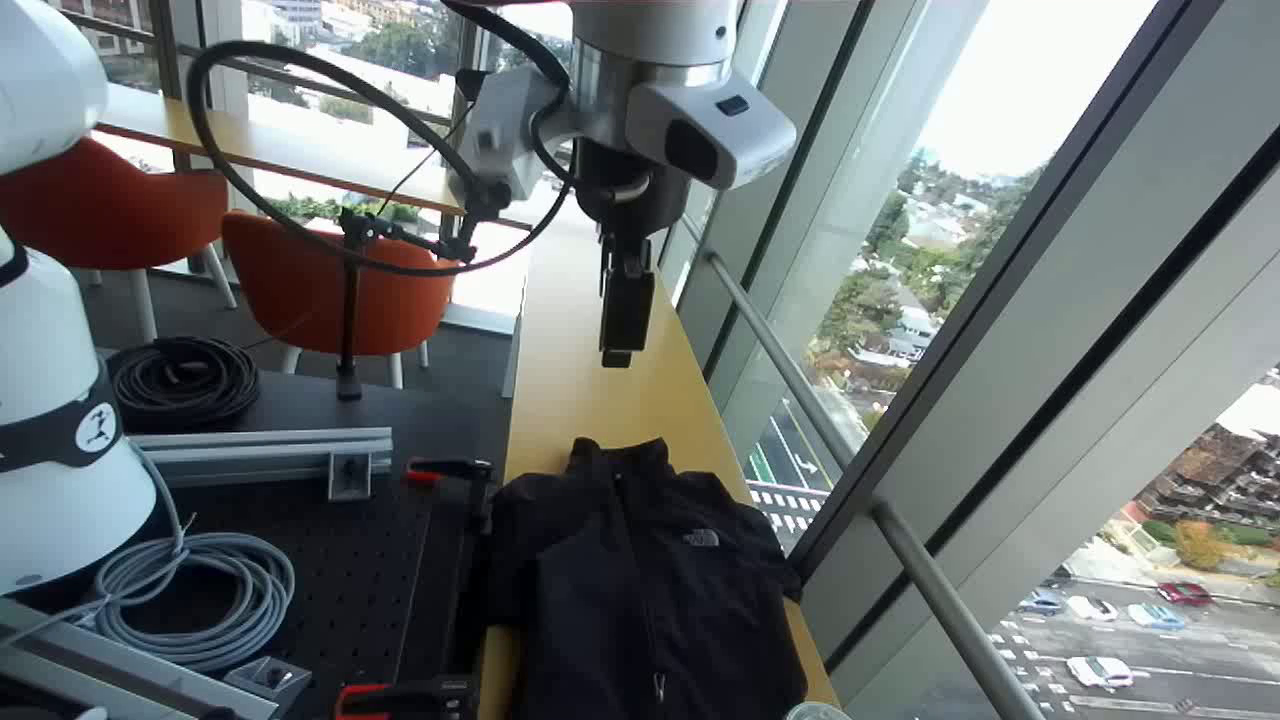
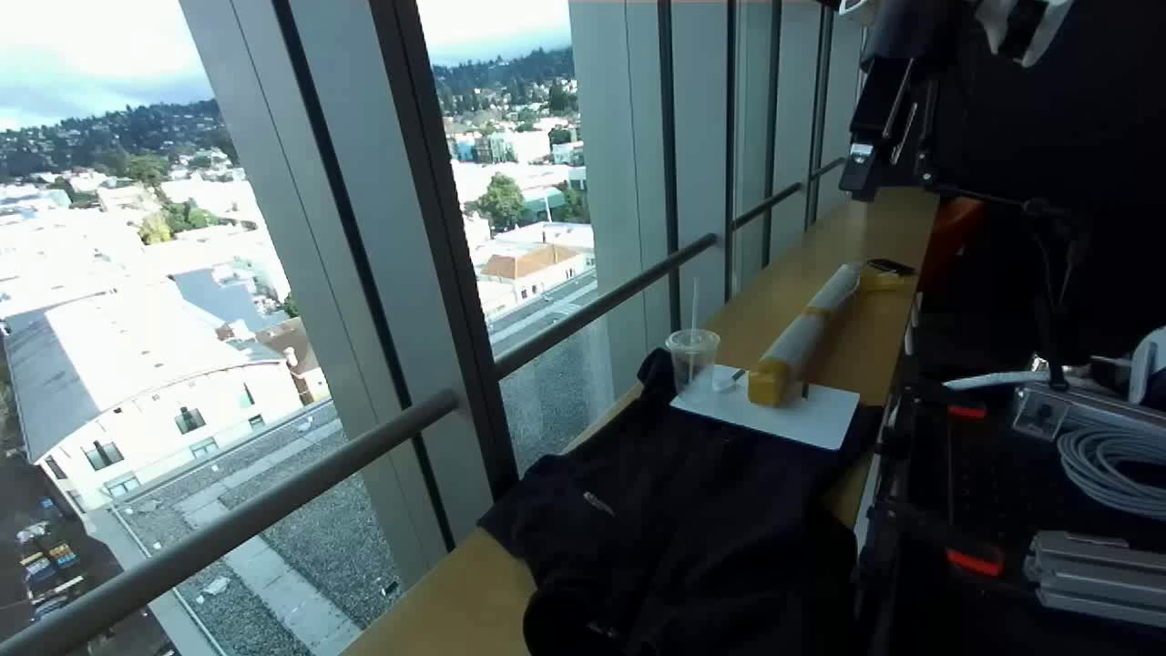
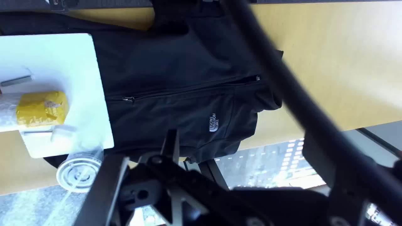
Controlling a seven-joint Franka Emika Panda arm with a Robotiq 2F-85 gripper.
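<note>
A black jacket [image 1: 648, 576] with a white chest logo lies spread, front up, on the wooden counter. Across its lower part rests a white board [image 2: 836, 415], which bears a long roll [image 2: 809, 328] with yellow ends. A clear lidded cup [image 2: 693, 352] with a straw stands on the board, at its corner by the window side. My gripper [image 1: 617, 359] hangs above the counter, beyond the jacket's collar in exterior view 1, pointing down and apart from everything. It is open and holds nothing. Both exterior views catch it nearly edge-on, and its lower parts look blurred in the wrist view.
Bare counter [image 1: 564, 348] extends past the collar. A metal rail [image 1: 780, 360] and the windows bound one side. On the other, clamps [image 1: 450, 469] grip the black bench edge, near a coiled grey cable [image 1: 198, 600]. A dark cable [image 3: 279, 71] crosses the wrist view.
</note>
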